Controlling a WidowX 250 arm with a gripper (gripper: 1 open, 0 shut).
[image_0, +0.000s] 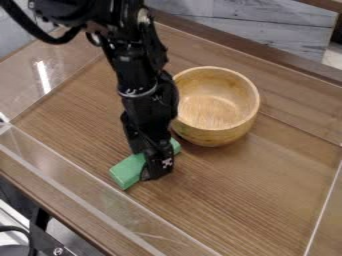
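A green bar-shaped object (130, 171) lies on the wooden table in the lower middle. My black gripper (152, 158) is down on it, with its fingers over the middle of the bar, covering part of it. I cannot tell whether the fingers are shut on it. The bar's ends show at the lower left and upper right of the gripper.
A tan round bowl (230, 109) stands just right of the gripper, behind the bar. The table (261, 205) is clear at the lower right and at the left. A pale board runs along the back.
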